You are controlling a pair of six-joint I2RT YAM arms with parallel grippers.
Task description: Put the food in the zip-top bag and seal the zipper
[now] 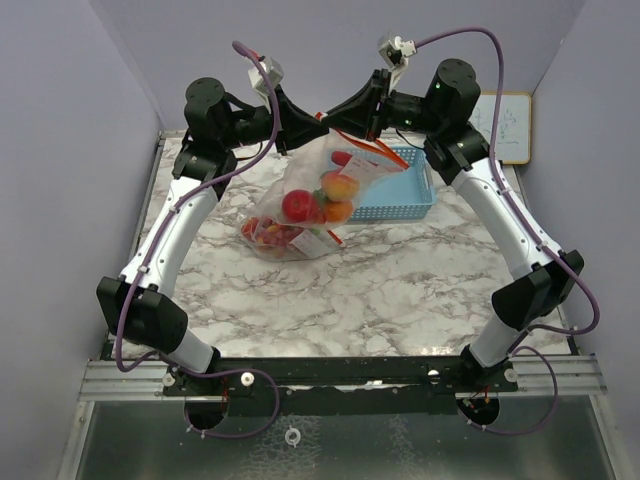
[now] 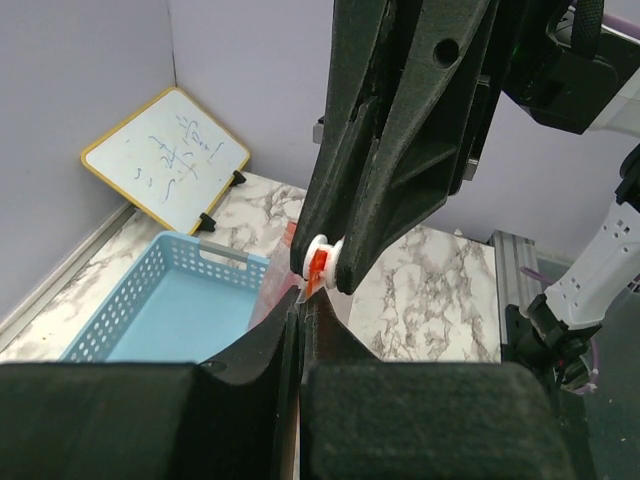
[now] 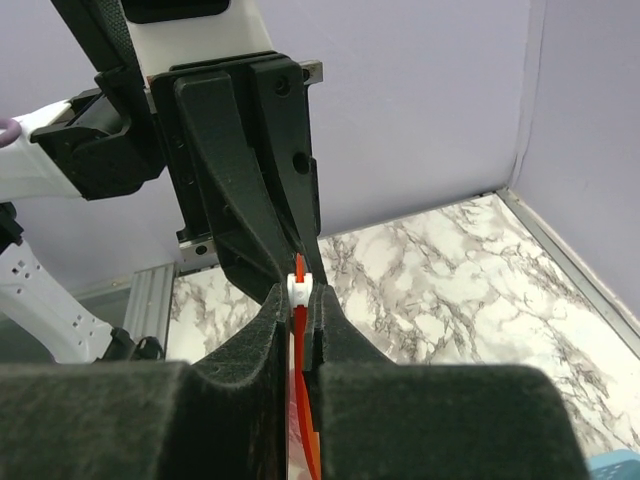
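Observation:
The clear zip top bag (image 1: 290, 178), with red and orange fruit inside, hangs under both grippers in the top view. Its red zipper strip (image 1: 372, 147) slopes down to the right. My left gripper is shut on the thin end of that red strip. Right beside it, my right gripper is shut on the white zipper slider (image 3: 299, 290), with the strip running through it. The left wrist view shows this white slider (image 2: 322, 262) clamped between the right fingertips. Most of the bag is hidden in both wrist views.
A second clear bag of fruit (image 1: 285, 238) lies on the marble table, just below the hanging one. Behind the bag sits a blue basket (image 1: 400, 210). A whiteboard (image 1: 505, 125) stands at the back right. The front of the table is clear.

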